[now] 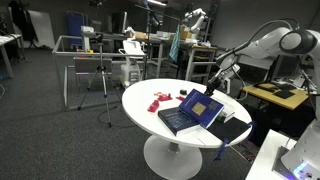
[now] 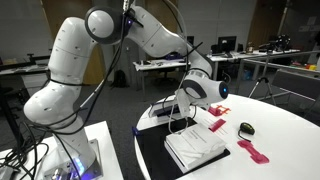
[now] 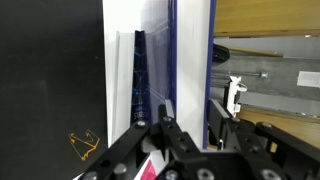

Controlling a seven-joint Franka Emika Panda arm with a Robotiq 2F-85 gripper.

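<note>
On the white round table (image 1: 135, 104) lies a dark blue book, toward the left in exterior view 1. A blue book (image 1: 203, 106) is tilted up at the dark book's right side. My gripper (image 1: 210, 90) is shut on the tilted blue book's upper edge. In the wrist view the held book (image 3: 190, 50) shows as pale page edges between blue covers, running down between the fingers of my gripper, which is shut on it. From exterior view 2 a white book lies flat on the black mat.
A black mat (image 2: 160, 155) lies beside the blue books. Red items (image 2: 252, 152) and a dark object (image 2: 246, 130) sit on the far part of the table. A tripod (image 1: 105, 85) stands on the floor to the left.
</note>
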